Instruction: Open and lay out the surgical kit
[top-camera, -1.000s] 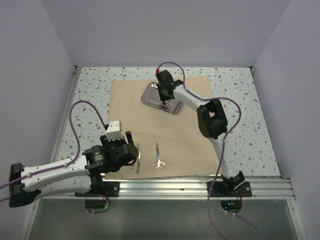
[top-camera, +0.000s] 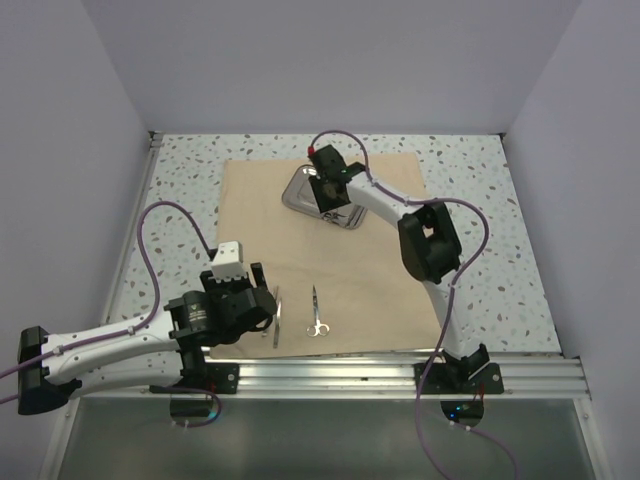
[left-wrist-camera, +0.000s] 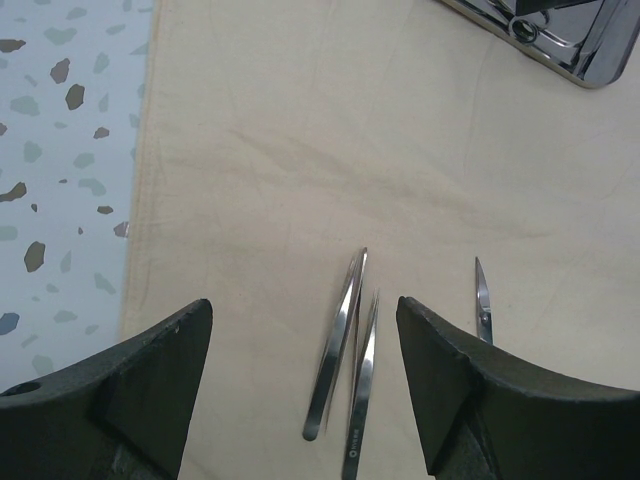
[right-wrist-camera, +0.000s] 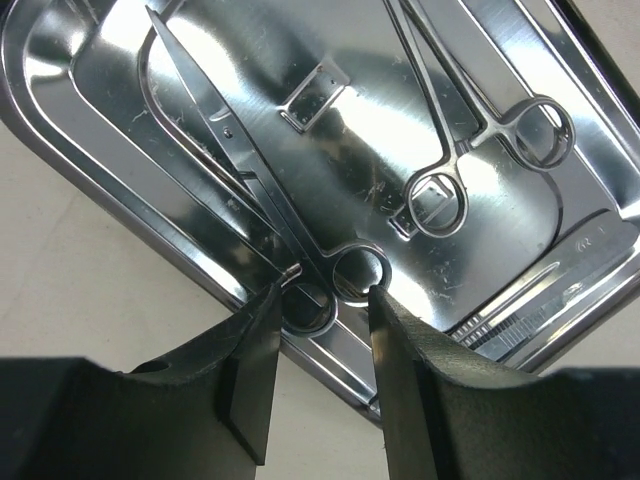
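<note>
The steel tray (top-camera: 300, 190) lies at the back of the beige cloth. In the right wrist view it holds long scissors (right-wrist-camera: 230, 140), clamp-like ringed instruments (right-wrist-camera: 440, 140) and flat tweezers (right-wrist-camera: 560, 290). My right gripper is open over the long scissors' finger rings at the tray's edge, nothing held. My left gripper stands open at the near left, above tweezers (left-wrist-camera: 330, 360) laid on the cloth, with another instrument (left-wrist-camera: 484, 310) beside them. In the top view, small scissors (top-camera: 318, 325) lie on the near middle of the cloth.
The cloth (top-camera: 260, 230) has bare room in its middle, left and right. Speckled table surface (top-camera: 470, 180) surrounds it, with a metal rail (top-camera: 320, 365) along the near edge.
My right gripper and arm have shifted slightly toward the near side over the tray. The left arm looks still.
</note>
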